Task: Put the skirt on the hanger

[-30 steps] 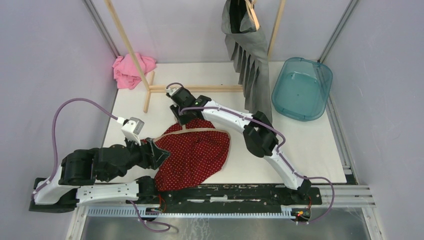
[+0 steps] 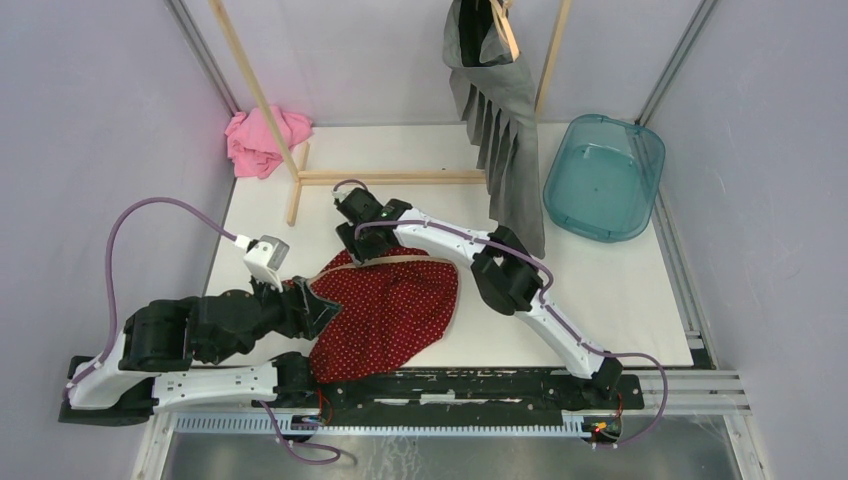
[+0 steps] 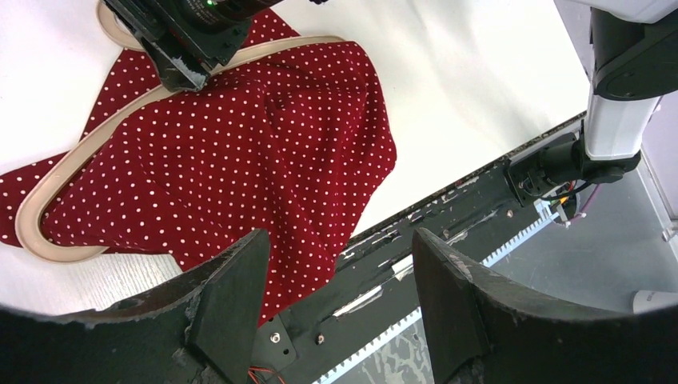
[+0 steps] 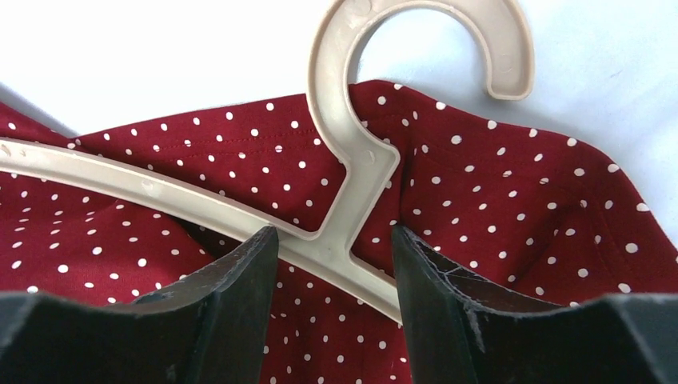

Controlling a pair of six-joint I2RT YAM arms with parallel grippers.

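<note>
A dark red skirt with white dots [image 2: 390,320] lies on the white table, with a beige hanger [image 2: 425,259] placed across its upper part. The hanger's bar shows against the fabric in the left wrist view, with both ends curving down. In the right wrist view its hook [image 4: 328,80] extends past the skirt's edge. My right gripper is open, its fingertips on either side of where the hanger's neck meets the bar. To the skirt's left, my left gripper stands open above it, nothing between its fingers.
Behind the skirt stands a wooden rack [image 2: 400,177] with a grey pleated garment [image 2: 518,150] hanging from it. Pink cloth [image 2: 262,142] lies back left, a teal bin [image 2: 606,228] back right. Table is bare right of the skirt.
My right gripper has come down and slightly toward the front left, onto the hanger's neck. The left arm, skirt and hanger look unmoved.
</note>
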